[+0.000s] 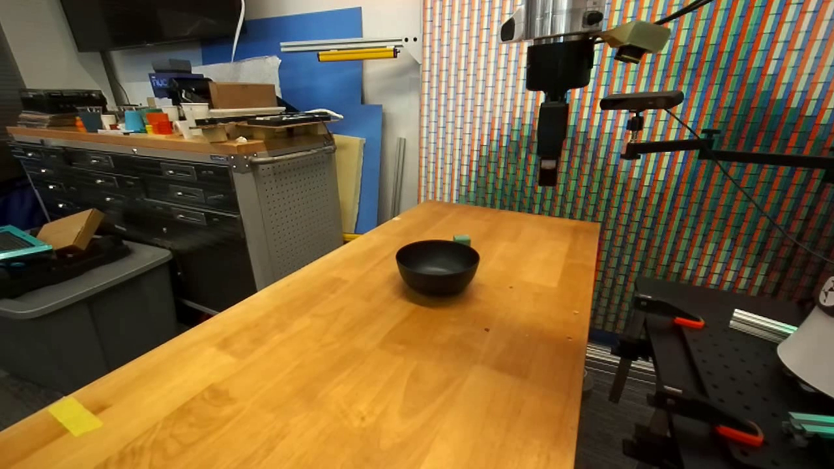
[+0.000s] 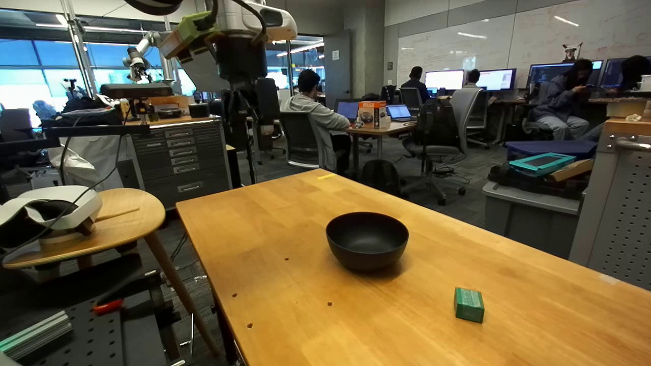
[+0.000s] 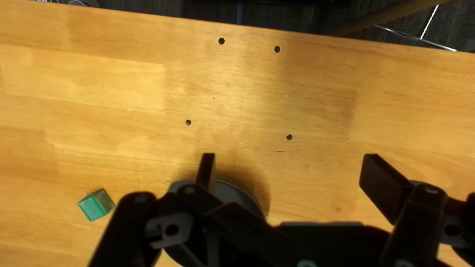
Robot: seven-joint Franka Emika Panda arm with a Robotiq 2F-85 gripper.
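Note:
A black bowl (image 2: 367, 253) stands upright on the wooden table (image 2: 274, 225), and nothing shows inside it. Beyond the bowl in exterior view 1, a small green block (image 1: 462, 239) is partly hidden by the rim. Exterior view 2 has the whole block (image 2: 469, 305) lying on bare wood, apart from the bowl. High over the table hangs my gripper, its fingers spread wide with tabletop and part of the bowl visible between them. In the wrist view the left finger (image 3: 205, 171) covers part of the bowl (image 3: 238, 198), and the block (image 3: 96, 205) lies farther left.
Most of the tabletop is clear, apart from a few small holes and a strip of yellow tape (image 1: 75, 415) at one end. A camera on a black arm (image 1: 641, 101) stands beside the table. A black perforated bench (image 1: 727, 352) is at its side.

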